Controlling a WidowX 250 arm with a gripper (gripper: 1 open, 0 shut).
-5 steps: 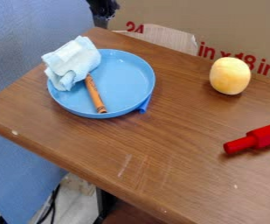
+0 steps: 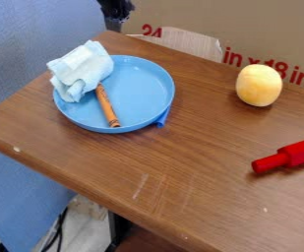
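My gripper (image 2: 115,14) is at the top edge of the view, mostly cut off above the back left of the table; whether it is open or shut is unclear. Below it a blue plate (image 2: 144,91) holds a folded pale cloth (image 2: 80,67) on its left side and a brown stick-like object (image 2: 107,105) lying beside the cloth. A small blue piece (image 2: 162,117) shows at the plate's right rim.
A yellow round object (image 2: 260,85) stands at the back right of the wooden table (image 2: 167,187). A red cylinder (image 2: 292,154) lies at the right edge. Cardboard (image 2: 233,30) backs the table. The middle and front are clear.
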